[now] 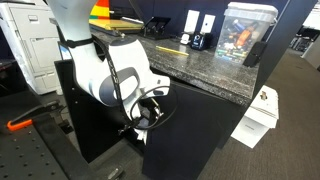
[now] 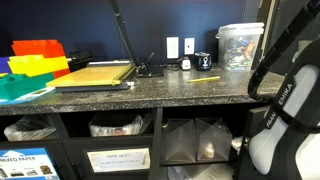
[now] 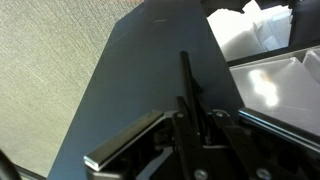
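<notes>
A dark flat cabinet door (image 3: 135, 75) fills the middle of the wrist view, and its black panel (image 1: 188, 135) shows below the counter in exterior view 1. From the door a thin black bar-like handle (image 3: 187, 78) runs down between the fingers of my gripper, which is shut on it; the exact contact is dark and hard to make out. In exterior view 1 the white arm (image 1: 118, 70) reaches down behind the panel, which hides the fingertips. Only part of the arm (image 2: 285, 125) shows at the right of exterior view 2.
Above lies a speckled counter (image 2: 150, 95) with a clear tub (image 1: 243, 35), a mug (image 2: 204, 62) and a yellow pencil (image 2: 203, 79). Shelves below hold bagged bins (image 2: 195, 138). A white box (image 1: 258, 115) stands on the floor, right of the panel. Carpet (image 3: 45, 60) lies beside the door.
</notes>
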